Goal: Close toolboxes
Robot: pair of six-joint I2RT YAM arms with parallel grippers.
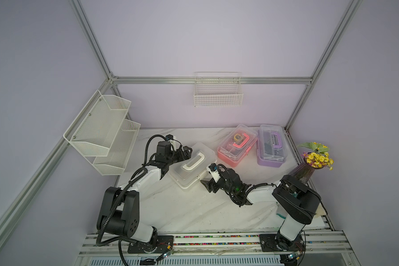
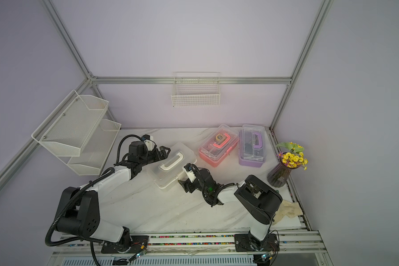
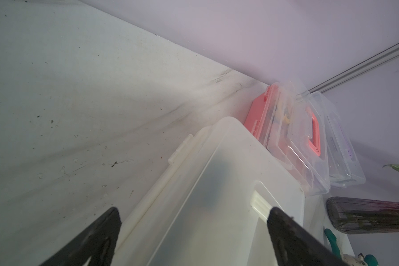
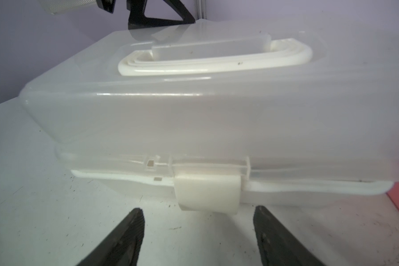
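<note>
A clear toolbox with a white handle [image 4: 215, 66] stands in mid-table, its translucent lid [image 3: 217, 195] lying over the base. On its near side a white latch [image 4: 208, 192] hangs at the rim. My right gripper is open just in front of that latch, a finger to either side and nothing between. My left gripper [image 1: 188, 152] is open above the box's far left part. Farther back stand a pink toolbox [image 1: 237, 145] and a purple toolbox [image 1: 271, 146], both with their clear lids down.
A vase of yellow flowers [image 2: 279, 173] stands at the right edge, with a cloth [image 2: 288, 210] in front of it. White mesh shelves [image 1: 104, 133] hang on the left wall. The front middle of the table is clear.
</note>
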